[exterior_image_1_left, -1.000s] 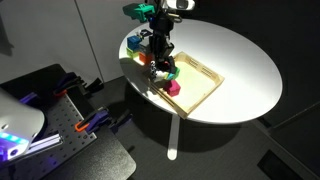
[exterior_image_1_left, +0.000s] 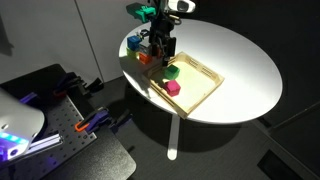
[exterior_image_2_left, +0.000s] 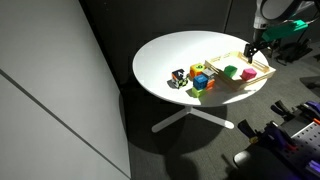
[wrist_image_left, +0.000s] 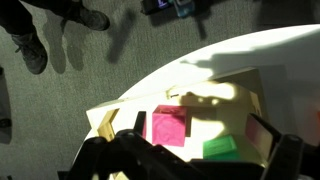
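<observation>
A shallow wooden tray (exterior_image_1_left: 205, 92) lies on the round white table. Inside it are a green block (exterior_image_1_left: 171, 72) and a pink block (exterior_image_1_left: 172, 88), close to one another. The wrist view shows the pink block (wrist_image_left: 169, 126) left of the green block (wrist_image_left: 220, 148), both on the tray floor. My gripper (exterior_image_1_left: 161, 48) is above the table, near the tray's end beside the green block. Its dark fingers are spread along the bottom of the wrist view, and I see no block held between them.
Several coloured blocks (exterior_image_2_left: 203, 80) are clustered on the table outside the tray, near the table edge. Much of the white table top (exterior_image_1_left: 245, 65) beyond the tray is bare. Grey floor surrounds the table.
The gripper was low beside the green block a second ago, and is now higher and clear of it. Both blocks remain in the tray.
</observation>
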